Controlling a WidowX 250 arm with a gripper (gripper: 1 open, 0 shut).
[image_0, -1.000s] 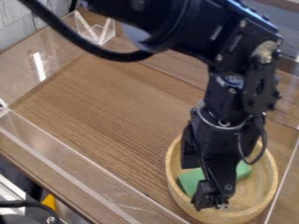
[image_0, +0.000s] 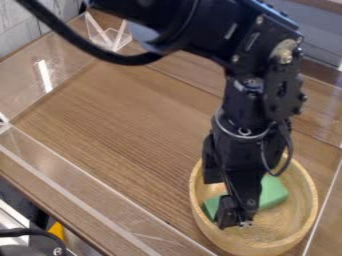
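Observation:
My black gripper (image_0: 230, 192) reaches down from the top of the view over a tan round bowl (image_0: 301, 222) at the lower right, its fingers low inside the bowl. A green block (image_0: 269, 193) lies in the bowl, partly hidden behind the fingers. The gripper is open; whether the fingers touch the block is hard to tell.
The wooden surface (image_0: 107, 135) is clear to the left and behind, bordered by transparent edging. A white wire-like item stands at the back left. Black cables and a small yellow item sit at the lower left, off the board.
The arm and gripper have shifted slightly left in view, uncovering more of the board at the right. The bowl and green block look unmoved.

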